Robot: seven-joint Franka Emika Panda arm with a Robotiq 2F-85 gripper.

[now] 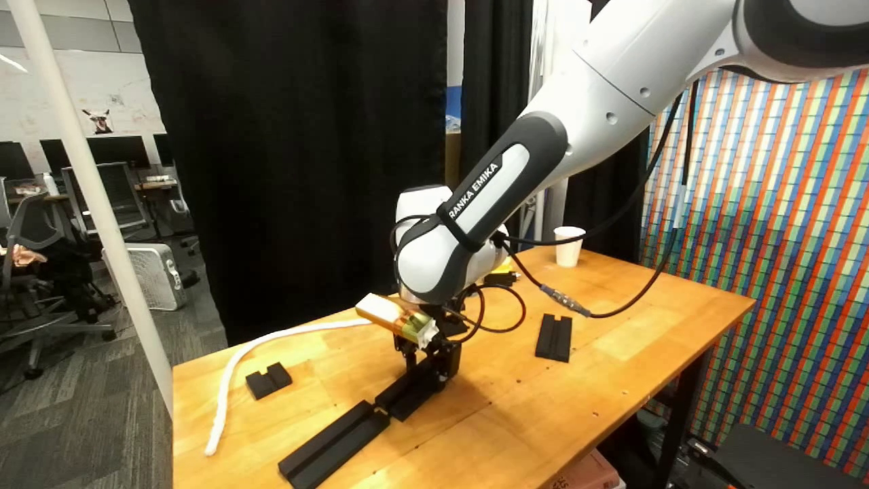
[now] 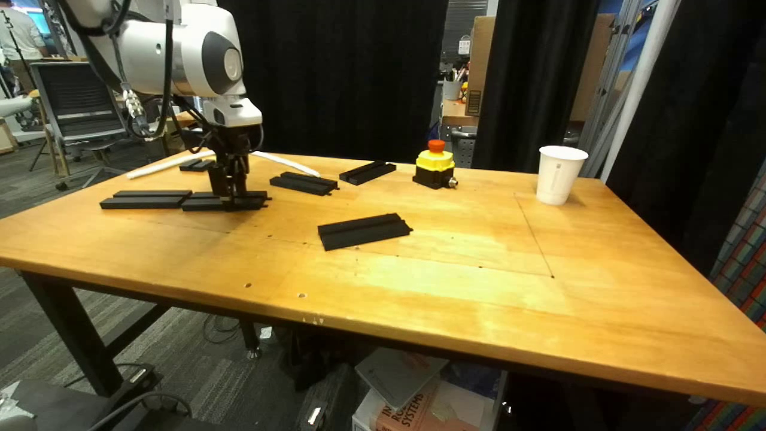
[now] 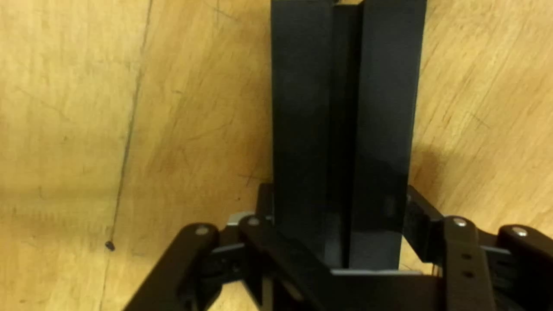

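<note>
My gripper is shut across the sides of a black grooved track piece (image 3: 300,114), which runs up and away from the fingers in the wrist view. In exterior view 1 that held piece (image 1: 404,394) lies low at the table, its front end meeting the end of another black track piece (image 1: 334,447). The two look roughly in line, end to end. Exterior view 2 shows the same pair, the free track piece (image 2: 143,201) on the left and the gripper (image 2: 230,201) over the held one. Whether their ends are fully joined I cannot tell.
Other black track pieces (image 2: 364,233) lie loose on the table, along with a short black piece (image 1: 269,379). A white cord (image 1: 224,391) curves along the back left. An emergency stop button (image 2: 434,165) and a paper cup (image 2: 560,175) stand far off. The front right is clear.
</note>
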